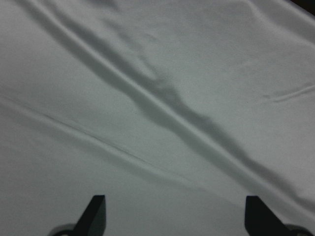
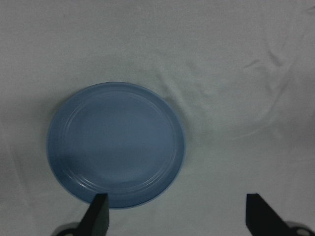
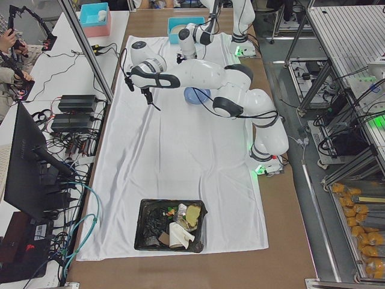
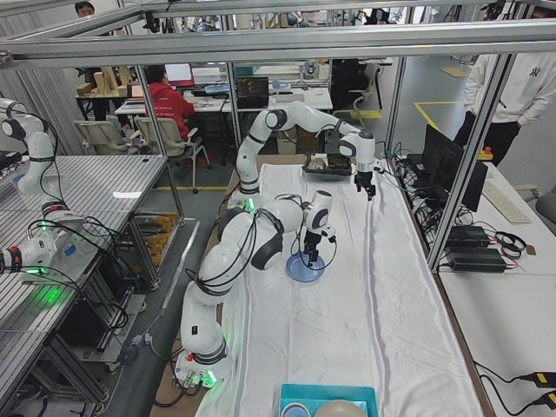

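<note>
My left gripper stands open over bare white cloth; from the left camera it hangs near the cloth's left edge. My right gripper is open above the cloth, with a round blue plate [image 2: 115,145] in view just beyond its fingers, empty. In the camera right view that gripper hangs over the plate [image 4: 304,271]; in the camera left view the plate [image 3: 197,96] is partly hidden behind my left arm.
A black bin [image 3: 144,229] with mixed items stands at one end of the cloth [image 3: 162,156], a blue tray [image 4: 371,393] with dishes at the other. The cloth between bin and left arm is clear. Monitors, cables and black boxes line one side.
</note>
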